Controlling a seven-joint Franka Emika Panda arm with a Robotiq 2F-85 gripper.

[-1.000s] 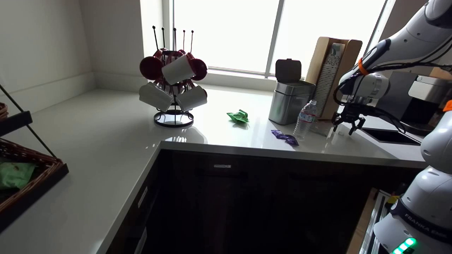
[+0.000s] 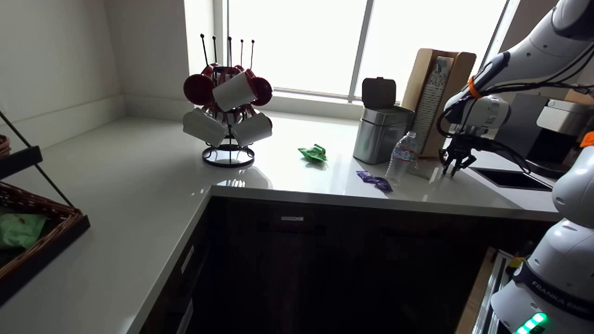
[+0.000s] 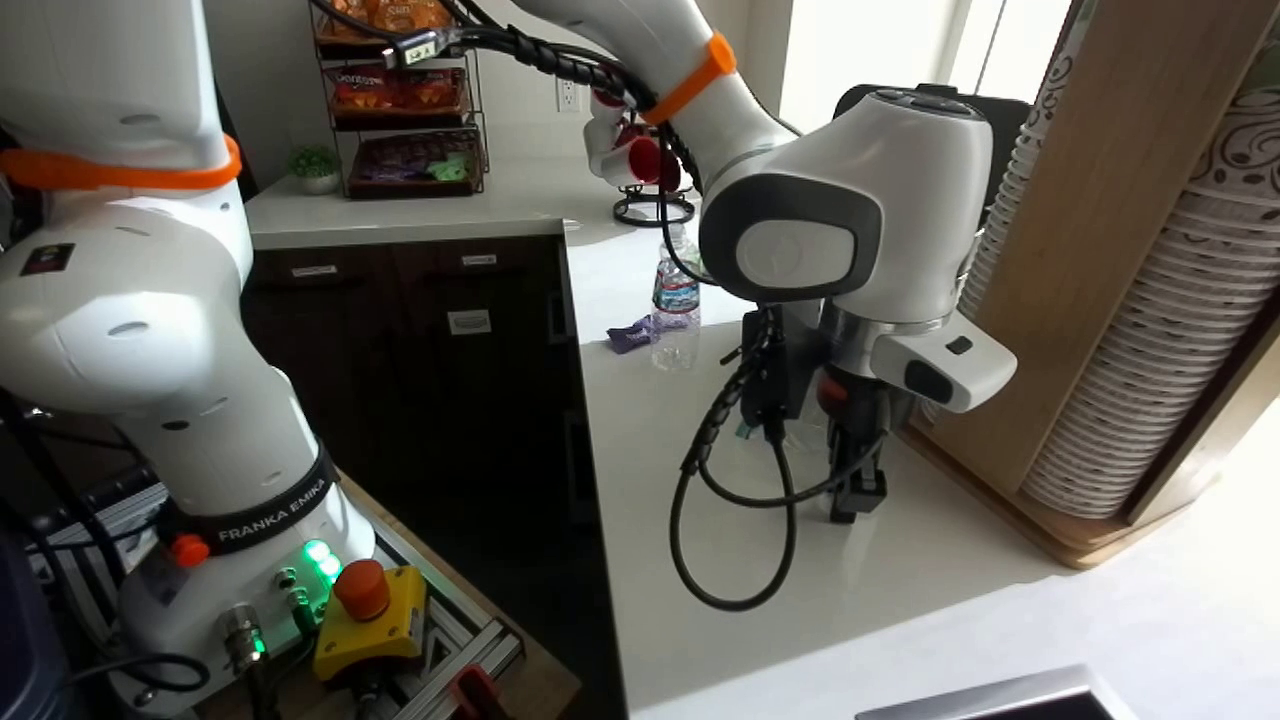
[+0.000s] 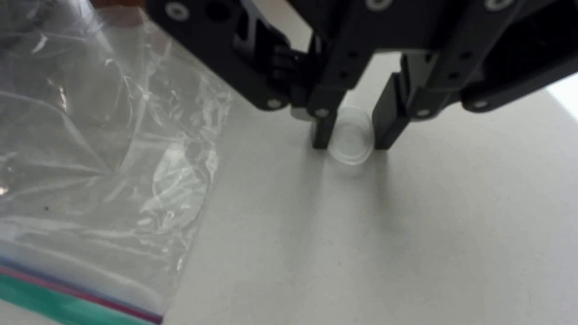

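Observation:
My gripper is low over the white counter, its two dark fingers shut on a small clear round cap (image 4: 351,141). The cap looks like a bottle cap and shows between the fingertips in the wrist view. To the left lies a clear plastic bag (image 4: 108,178) with a green and purple zip edge, apart from the fingers. From exterior view 1 the gripper (image 2: 449,173) appears at the right of the counter, near the wooden cup holder. A clear water bottle (image 2: 401,157) stands upright to its left.
A purple packet (image 2: 374,181) lies by the bottle, and a green packet (image 2: 314,153) farther left. Behind stand an open metal bin (image 2: 380,136) and the cup holder (image 3: 1080,312). A mug rack (image 2: 229,161) occupies the corner. Bare counter lies in front of the gripper.
A second ago the fingers were spread wide around the small clear cap on the counter. Now they have closed together on it, and the arm has barely moved.

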